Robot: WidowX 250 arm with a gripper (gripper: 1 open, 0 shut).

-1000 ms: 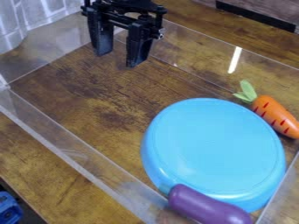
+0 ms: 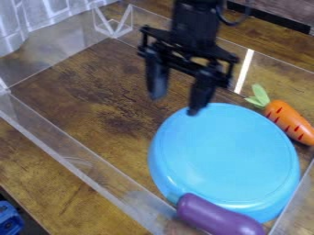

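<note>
The black gripper hangs in the upper middle of the view, blurred, with its two fingers apart and nothing visible between them. It is over the bare wood just above the back edge of a blue round disc. A toy carrot lies at the right beside the disc. A purple eggplant lies at the disc's front edge.
Clear plastic walls border the wooden surface. The left and back of that surface are empty. A blue object sits outside the wall at the lower left.
The gripper has moved right and toward the camera, from the back left to near the blue disc. The disc, carrot and eggplant have not moved.
</note>
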